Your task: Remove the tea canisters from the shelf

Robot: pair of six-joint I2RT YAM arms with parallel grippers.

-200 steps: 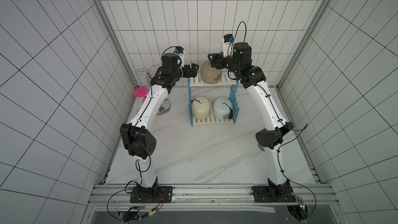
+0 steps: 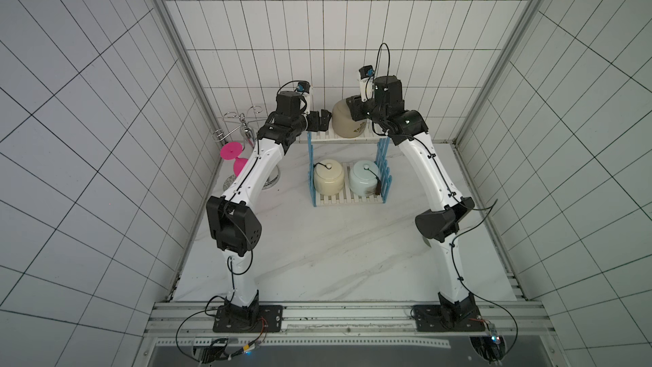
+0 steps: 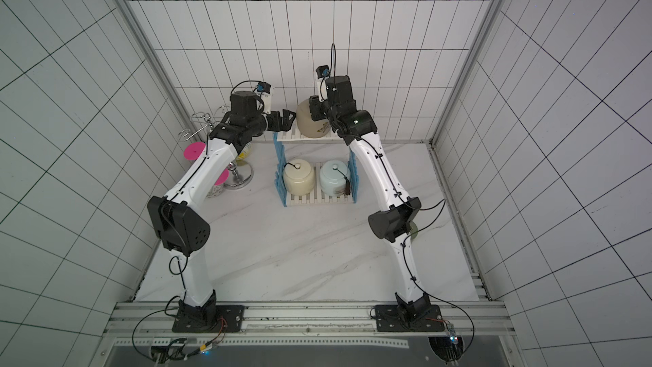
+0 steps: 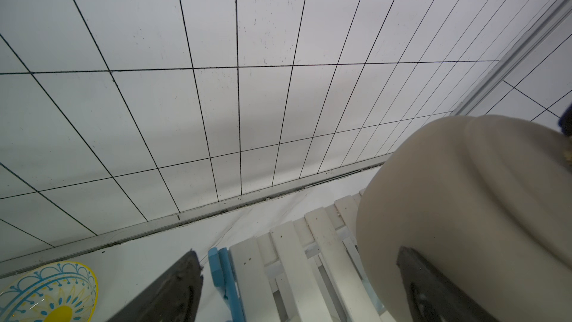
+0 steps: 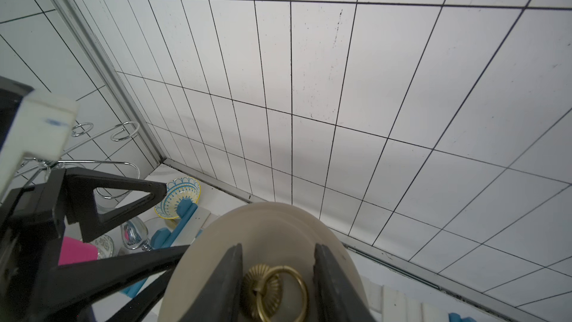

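A beige tea canister [image 2: 345,122] stands on the white slatted top tier of the shelf [image 2: 320,137]. In the right wrist view its lid has a brass ring knob [image 5: 262,292]. My right gripper is over the lid, part open, with the ring between its fingers, not visibly clamped. My left gripper is open at the canister's left, nothing between its fingers; its right finger [image 4: 429,286] overlaps the canister wall, contact unclear. A cream canister [image 2: 328,178] and a light blue canister [image 2: 363,178] stand on the lower tier.
Left of the shelf stands a metal rack [image 2: 241,122] with pink items [image 2: 231,151]; a patterned bowl [image 4: 53,292] is near there. The tiled wall is close behind the shelf. The marble counter [image 2: 339,244] in front is clear.
My left gripper has moved right, and the beige canister has shifted slightly right on the top tier. The right gripper has come down over the lid.
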